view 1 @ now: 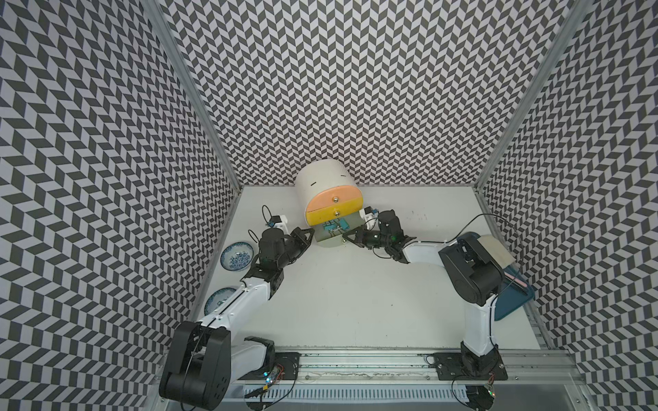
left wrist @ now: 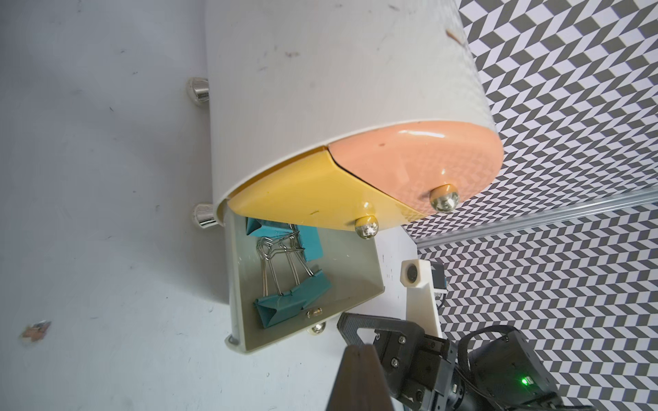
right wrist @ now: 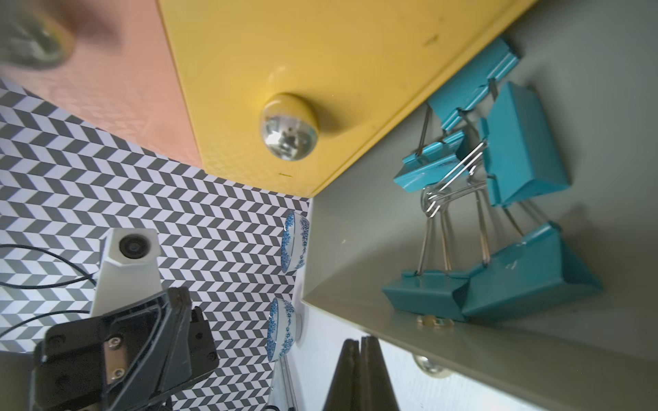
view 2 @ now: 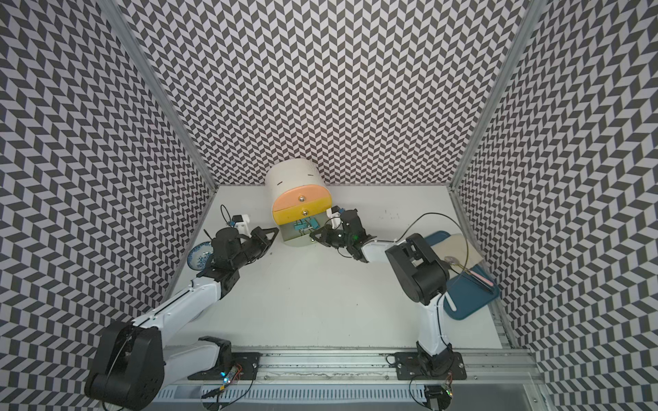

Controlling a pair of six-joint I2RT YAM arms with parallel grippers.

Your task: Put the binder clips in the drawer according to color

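Observation:
The rounded cabinet (view 1: 318, 174) has its grey-green bottom drawer (left wrist: 356, 267) pulled out. Inside lie several teal binder clips (right wrist: 527, 144), bunched together, some partly under the yellow drawer (right wrist: 240, 61). That yellow drawer and the peach drawer (left wrist: 425, 154) above it are closed. At the drawer's front left corner, my left gripper (view 1: 312, 233) appears shut and empty. Close to the right part of the drawer's front is my right gripper, shut with nothing visible between its fingers. Whether either gripper touches the drawer is hard to tell.
A blue-patterned bowl (view 1: 237, 256) stands at the left, with a second bowl (view 1: 218, 299) partly behind the left arm. On the right lies a blue tray (view 2: 473, 301) with utensils. The table's middle (view 1: 356, 294) is clear.

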